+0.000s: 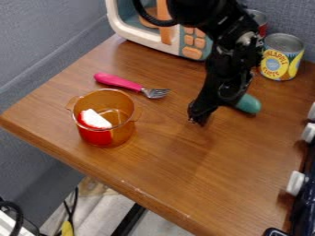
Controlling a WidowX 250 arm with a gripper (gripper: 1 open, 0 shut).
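My black gripper [201, 114] hangs low over the middle-right of the wooden table, its fingertips beside a teal cylindrical object [248, 104] that lies partly behind it. Whether the fingers are open or shut is hard to tell. An orange-red pot [106, 131] holding a white item [95, 119] sits on the left of the table. A pink-handled fork [120, 81] lies above it.
A toy microwave [159, 35] stands at the back, with a yellow-labelled can [281, 62] and another can behind the arm at right. A dark appliance with white knobs [299, 194] lines the right edge. The front table [172, 175] is clear.
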